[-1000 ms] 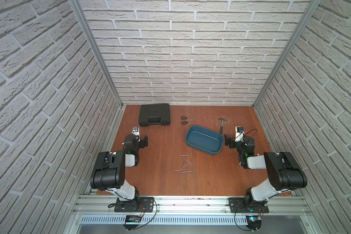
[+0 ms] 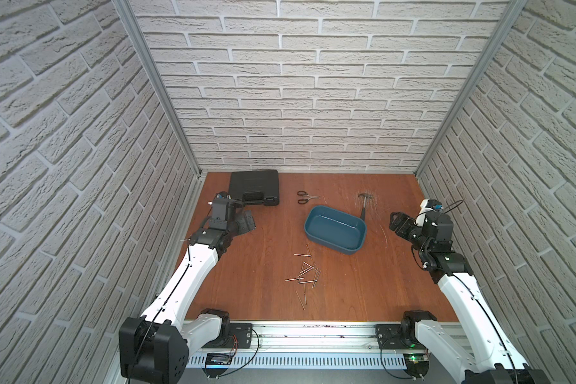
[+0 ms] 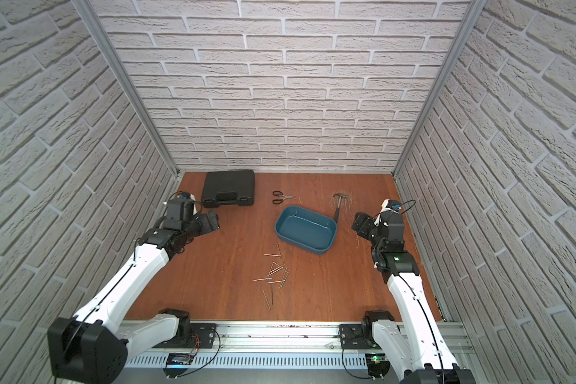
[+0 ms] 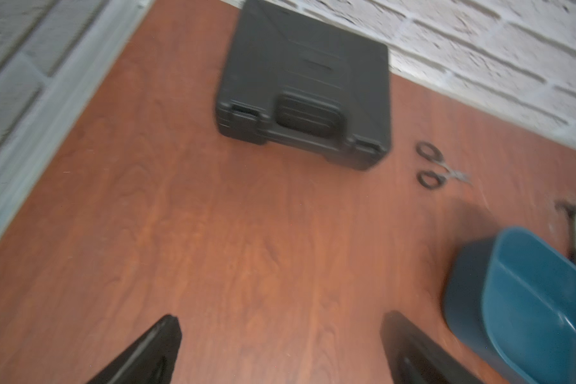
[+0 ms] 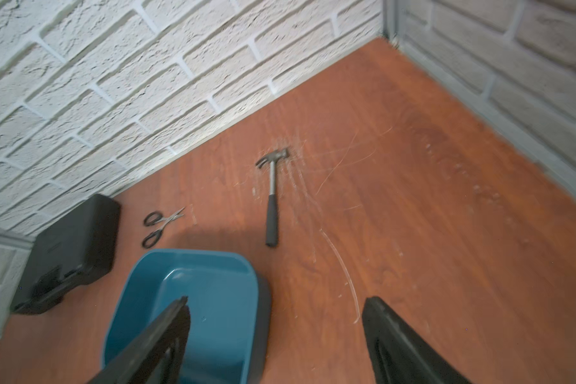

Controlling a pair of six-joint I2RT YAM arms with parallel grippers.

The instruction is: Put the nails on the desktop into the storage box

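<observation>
Several thin silvery nails lie scattered on the brown desktop, left of centre and toward the front; neither wrist view shows them. The storage box is a blue open tray behind them to the right, and looks empty. Over the desk's left side my left gripper is open, its fingers wide apart with bare wood between. My right gripper hangs right of the box. Its fingers stand apart, nothing held. Each gripper is well clear of the nails.
A black case sits at the back left, with scissors to its right. Behind the box's right end lies a hammer, thin scratch-like lines around it. The front right of the desk is clear.
Both arms have unfolded from their tucked pose. My left gripper has shifted right and back; my right gripper has moved to the right. Nails and box have not moved.
</observation>
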